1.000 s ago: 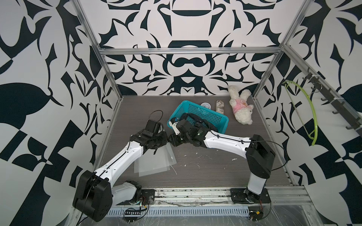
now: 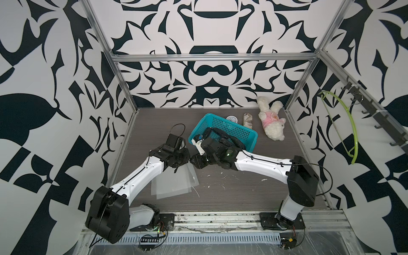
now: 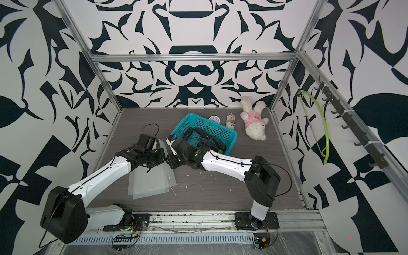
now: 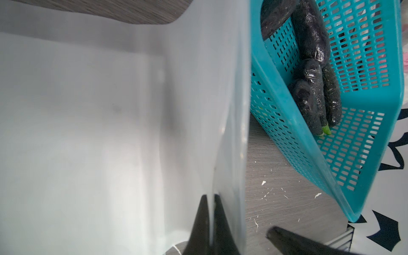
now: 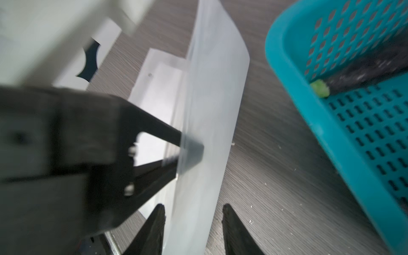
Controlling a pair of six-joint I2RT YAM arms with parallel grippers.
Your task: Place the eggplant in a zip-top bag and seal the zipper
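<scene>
Translucent zip bags [image 2: 170,184] lie on the table at left of centre. My left gripper is shut on the edge of one bag [image 4: 106,110], lifting it so it curves upright. In the right wrist view the raised bag [image 5: 212,106] rises past the left gripper's dark fingers. My right gripper stands open, its fingertips either side of or just beside the raised edge, facing the left one. Several dark eggplants [image 4: 314,85] lie in the teal basket [image 4: 361,178].
The basket sits right behind my right gripper. A white plush toy [image 2: 274,127], a round tin [image 2: 231,118] and a beige cylinder [image 2: 247,121] stand at the back. Bare table [image 2: 246,191] is free at front right.
Both arms have shifted slightly: the left gripper a little down, the right arm's elbow rightward, its gripper slightly up and toward the front. The basket and bags on the table look unchanged.
</scene>
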